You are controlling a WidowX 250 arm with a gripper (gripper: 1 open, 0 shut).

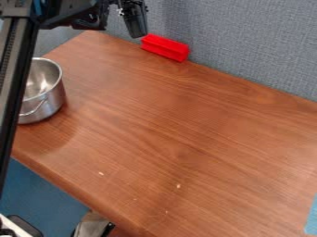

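A black gripper (133,20) hangs from the arm at the top of the camera view, just above and left of a red block-shaped object (165,47) that rests at the back edge of the wooden table against the grey partition. How far the gripper's fingers stand apart is hard to make out. A steel pot (41,97) with a wire handle stands on the table at the left, partly behind the black arm.
The wooden table (186,148) is mostly bare across the middle and right. A grey fabric partition (247,46) runs along its back. Blue floor shows past the near left edge.
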